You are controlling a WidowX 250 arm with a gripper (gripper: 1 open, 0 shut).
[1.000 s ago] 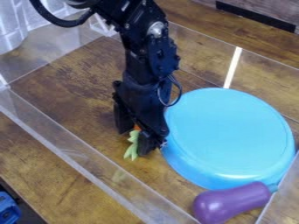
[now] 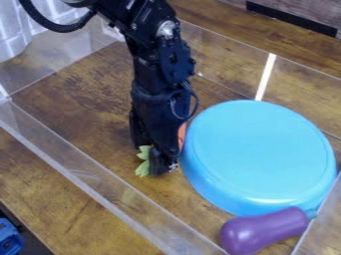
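Note:
My black gripper (image 2: 155, 151) is low over the wooden floor of a clear-walled bin, just left of a large blue round lid (image 2: 253, 154). Green leaves (image 2: 144, 164) poke out beneath its fingers, and an orange piece (image 2: 185, 134) shows between gripper and lid, probably part of a carrot-like item mostly hidden by the gripper. Whether the fingers are shut on it I cannot tell.
A purple eggplant-like object (image 2: 260, 231) lies at the lower right, below the lid. Clear bin walls run along the sides. Bare wood (image 2: 74, 100) fills the left. A blue item sits outside at bottom left.
The gripper has shifted slightly left, and the green leaves with it. More orange shows beside the lid.

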